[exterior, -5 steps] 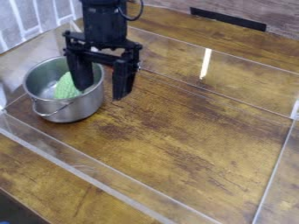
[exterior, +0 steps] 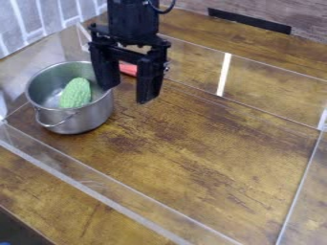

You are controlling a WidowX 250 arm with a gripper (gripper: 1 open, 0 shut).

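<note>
My black gripper [exterior: 125,80] is open, its two fingers apart and pointing down above the right rim of a steel pot [exterior: 79,119] on the left of the wooden table. A green oblong object, apparently a vegetable [exterior: 75,93], lies inside the pot. A red object [exterior: 129,69] shows partly behind the gripper, mostly hidden by it.
The wooden table [exterior: 224,163] is bare across the middle and right. Clear panels or tape strips run along its edges. A pale brick-patterned wall [exterior: 29,21] stands at the back left.
The gripper has moved right from over the pot, uncovering more of the green object and showing the red object behind it. The pot has stayed in place.
</note>
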